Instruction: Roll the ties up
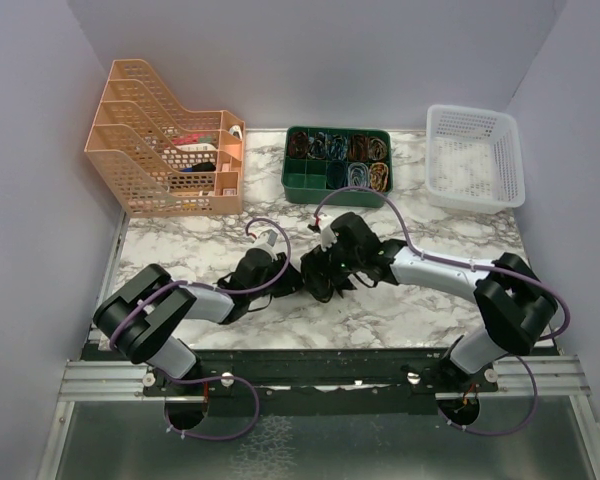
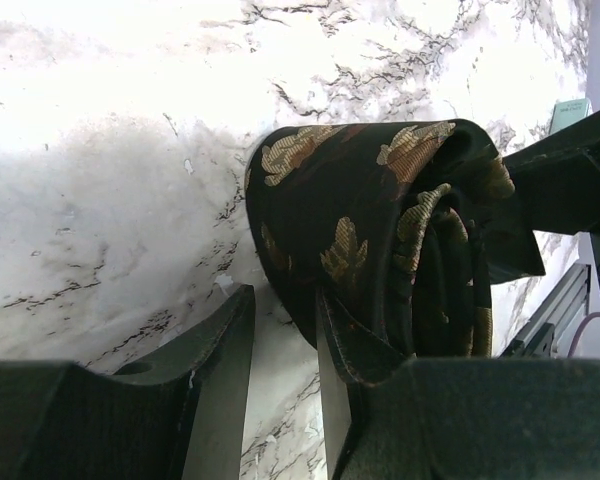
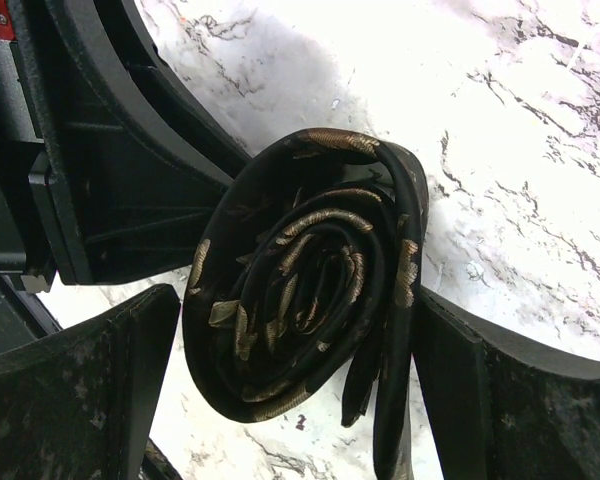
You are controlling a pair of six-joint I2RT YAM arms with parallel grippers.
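A black tie with gold leaf patterns (image 2: pixel 330 210), coiled into a roll, stands on the marble table at the centre front. In the right wrist view its spiral end (image 3: pixel 300 300) faces up, with a loose strip down its right side. My right gripper is open around the roll from above. My left gripper is low at the roll's left, its fingertips slightly apart, one against the fabric; I see nothing clearly held between them.
A green divided box of rolled ties (image 1: pixel 337 190) is at the back centre, a peach organiser (image 1: pixel 180 205) at back left and a white basket (image 1: pixel 475 190) at back right. The table's front edge is close below the grippers.
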